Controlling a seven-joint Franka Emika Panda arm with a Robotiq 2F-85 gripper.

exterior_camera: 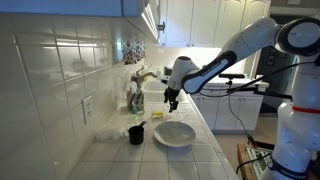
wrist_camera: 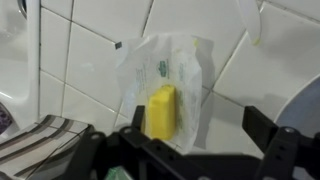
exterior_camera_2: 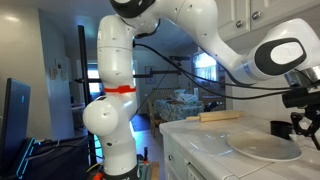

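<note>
My gripper is open, its two dark fingers spread wide with nothing held between them. Beyond the fingers, a yellow object (wrist_camera: 161,112) lies on a crumpled whitish translucent sheet or bag (wrist_camera: 187,62) on the tiled counter; whether it is on top or inside is unclear. In the first exterior view the gripper (exterior_camera: 173,103) points down above the counter, a little right of the yellow object (exterior_camera: 158,115). At the right edge of the second exterior view, the gripper (exterior_camera_2: 305,128) hangs over the counter past the plate.
A large white plate (exterior_camera: 175,134) and a black pot (exterior_camera: 136,135) stand on the counter. A few items stand by the wall behind, near the sink (wrist_camera: 18,60). In the second exterior view a roll-shaped tan object (exterior_camera_2: 215,116) lies farther off. Front counter tiles are bare.
</note>
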